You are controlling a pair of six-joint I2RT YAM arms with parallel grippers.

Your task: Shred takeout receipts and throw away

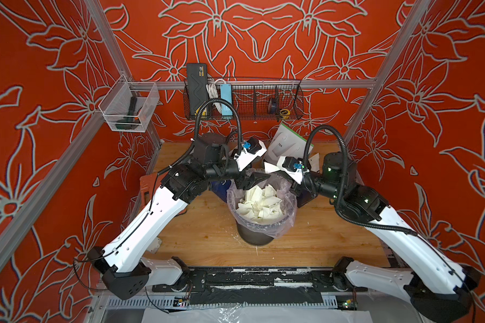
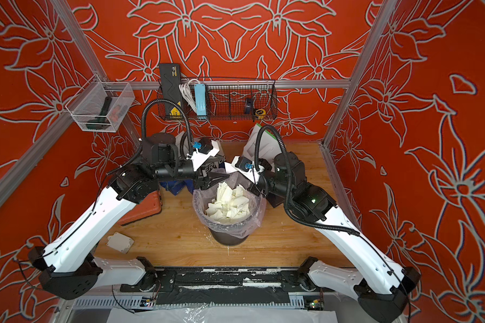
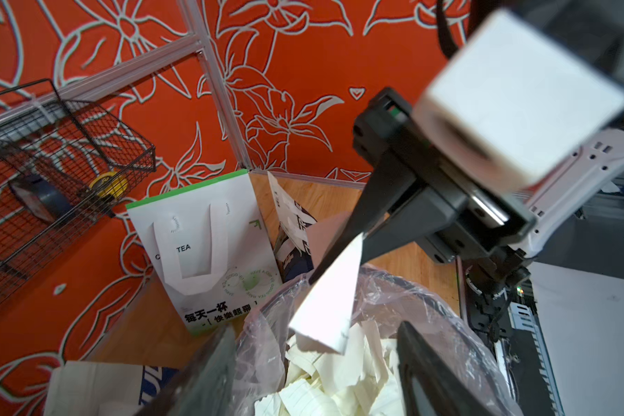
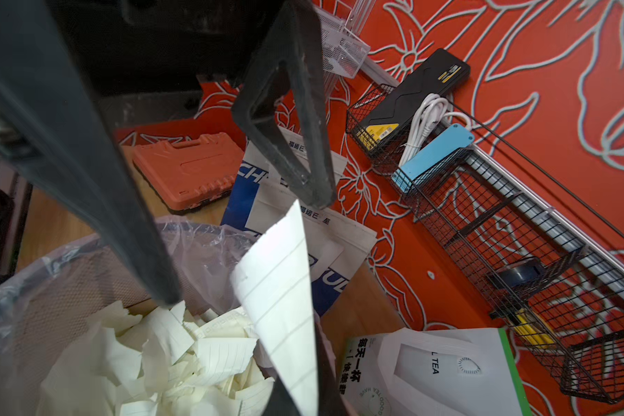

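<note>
A piece of lined off-white paper (image 4: 277, 298) with a torn edge is pinched at the tips of my right gripper, which is shut on it above the bin. My left gripper stands open, its fingers (image 4: 315, 183) spread over the bin's left side with nothing between them. The two grippers are apart. Below them, the bin (image 1: 255, 237) with a clear plastic liner (image 2: 256, 223) holds a heap of torn paper scraps (image 2: 229, 203), also seen in both wrist views.
Behind the bin stand a white tea bag (image 3: 204, 256) and a blue-and-white paper bag (image 4: 332, 274). A red case (image 4: 190, 170) lies at the left. A wire basket (image 1: 253, 102) hangs on the back wall. The table's front is mostly clear.
</note>
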